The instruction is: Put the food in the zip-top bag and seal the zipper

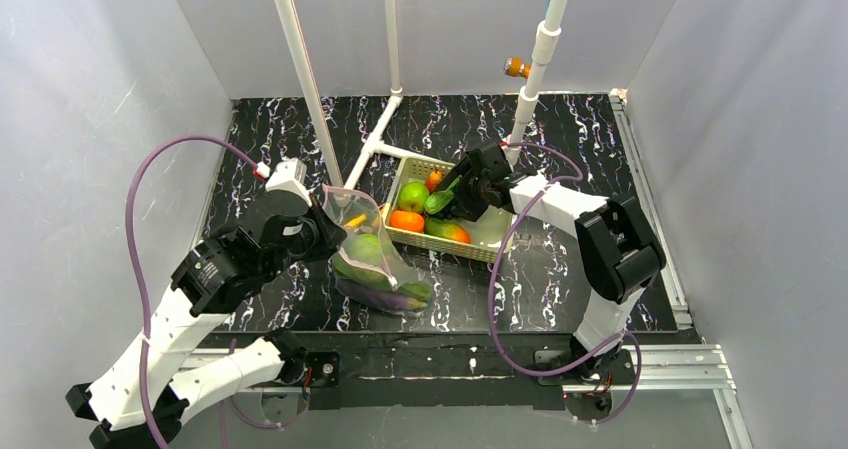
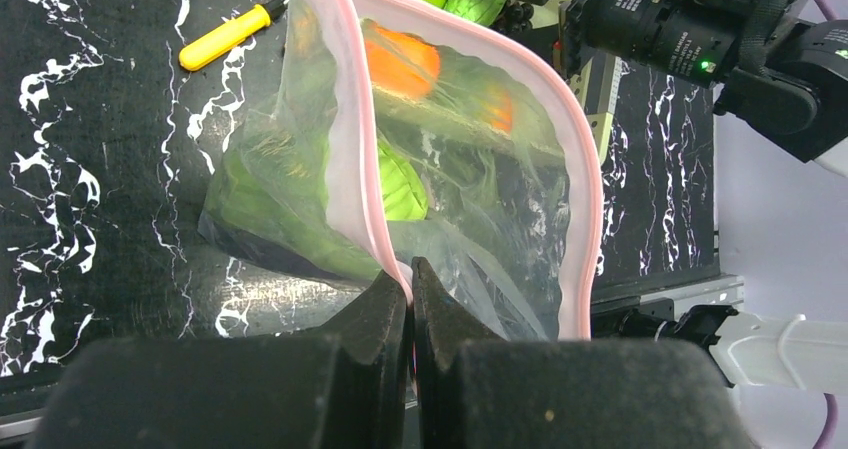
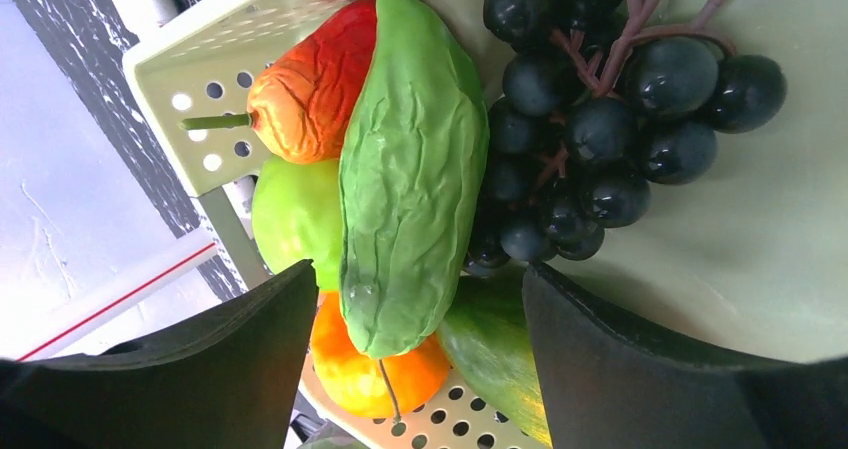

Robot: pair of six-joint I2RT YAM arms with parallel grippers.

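Observation:
A clear zip top bag [image 1: 375, 254] with a pink-edged mouth stands open on the table, green and purple food inside. My left gripper is shut on the edge of that mouth. Over the basket, my right gripper is open, a green wrinkled bitter melon [image 3: 412, 169] lying between and beyond its fingertips. Dark grapes [image 3: 610, 119] lie beside the melon. An orange-red pepper [image 3: 310, 89], a green apple [image 3: 298, 214], an orange fruit [image 3: 375, 374] and a green-yellow papaya [image 3: 495, 349] surround it.
The pale perforated basket [image 1: 455, 251] sits right of the bag, its right part bare. A yellow-handled tool [image 2: 225, 41] lies behind the bag. White pipes [image 1: 392, 39] rise at the back of the table.

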